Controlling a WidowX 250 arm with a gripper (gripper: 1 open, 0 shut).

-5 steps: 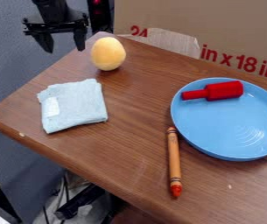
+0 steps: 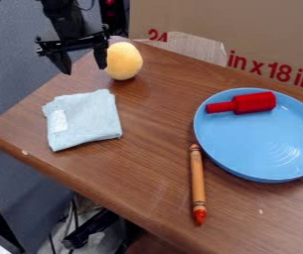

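My gripper hangs at the upper left over the table's far left edge, its black fingers spread open, just left of a pale yellow rounded object. A folded light-blue cloth lies on the left part of the wooden table. On the right, a red cylinder with a handle rests on a blue plate. An orange crayon-like stick with a red tip lies left of the plate.
A cardboard box stands along the back of the table. The middle and front left of the table are clear. Dark floor with cables shows beyond the left edge.
My gripper has moved down and to the right, nearer the yellow object. The things on the table have not visibly moved.
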